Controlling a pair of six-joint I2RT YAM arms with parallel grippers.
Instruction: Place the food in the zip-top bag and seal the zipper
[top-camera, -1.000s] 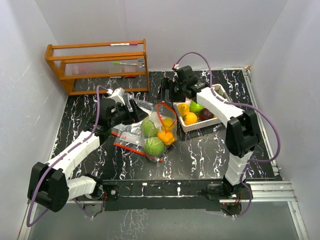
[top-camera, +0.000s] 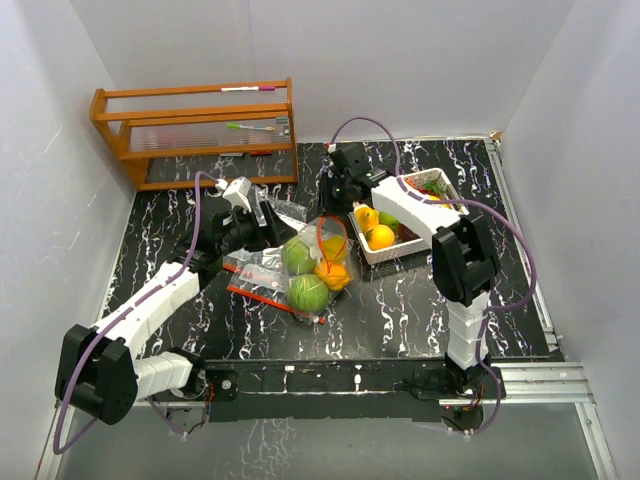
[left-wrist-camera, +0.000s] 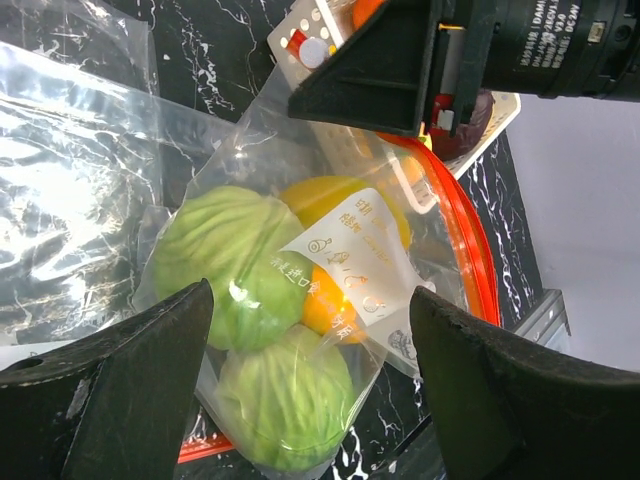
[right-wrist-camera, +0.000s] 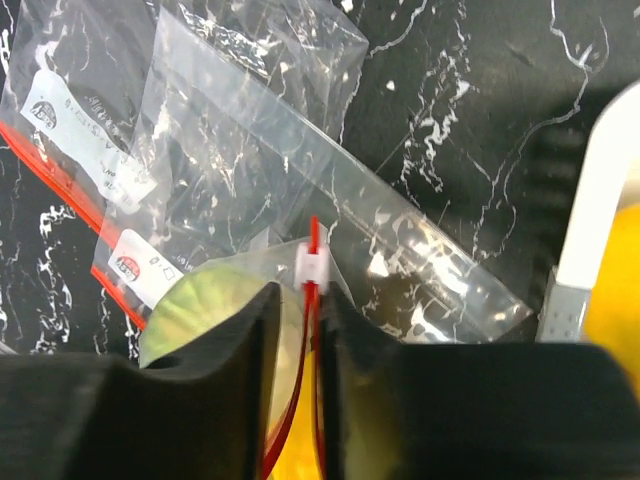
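A clear zip bag (top-camera: 315, 270) holds green round vegetables (left-wrist-camera: 222, 262) and yellow and orange produce (top-camera: 331, 272), its red zipper (left-wrist-camera: 462, 220) uppermost. My left gripper (top-camera: 270, 225) hangs open at the bag's left, fingers either side in the left wrist view, nothing clearly held. My right gripper (top-camera: 331, 198) is at the bag's top; in the right wrist view its blurred fingers flank the red zipper edge, and whether they grip it I cannot tell.
A white basket (top-camera: 390, 256) of produce stands right of the bag. Empty bags (top-camera: 255, 280) lie to the left. A wooden rack (top-camera: 195, 140) stands at the back left.
My right gripper has moved left and down toward the bag's top zipper, away from over the basket's back. The left arm looks unmoved.
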